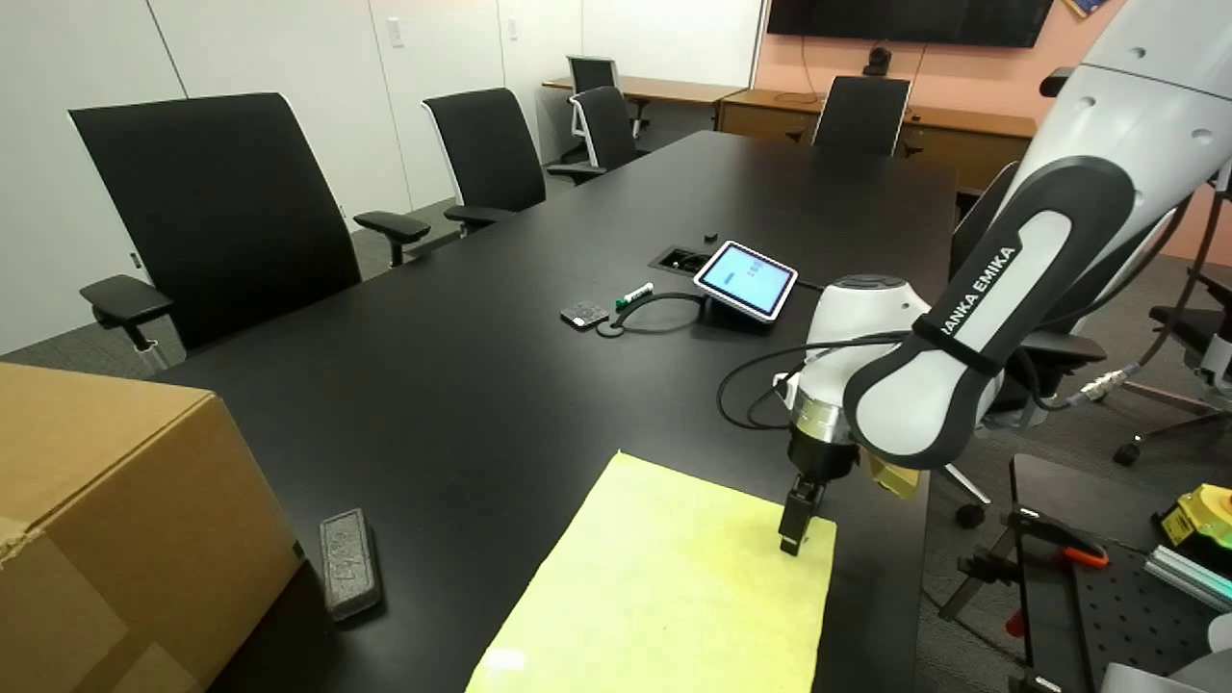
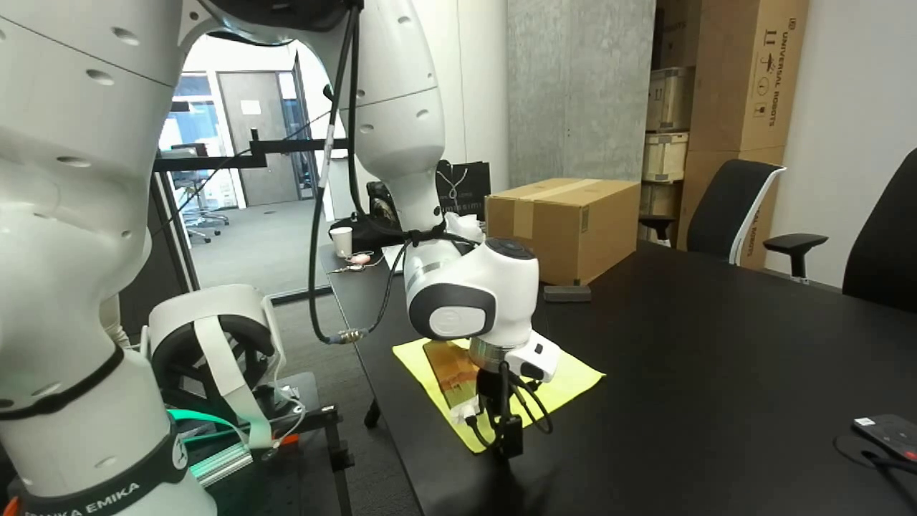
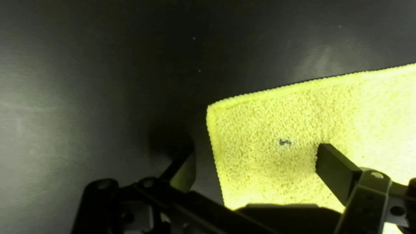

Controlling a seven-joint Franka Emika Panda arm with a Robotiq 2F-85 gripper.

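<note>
A yellow cloth lies flat on the black table. My gripper points down at the cloth's far right corner in exterior view 1. In the wrist view the gripper is open: one finger is over the cloth, and the other finger is past its edge, over bare table. The cloth's corner lies between them, with a small dark mark on it. Nothing is gripped. Whether the fingertips touch the cloth or table is hard to tell. In exterior view 2 the arm covers part of the cloth.
A dark eraser-like block and a cardboard box stand at the left. Farther back are a tablet, a green-capped marker and a small dark device. Bare table lies left of the cloth.
</note>
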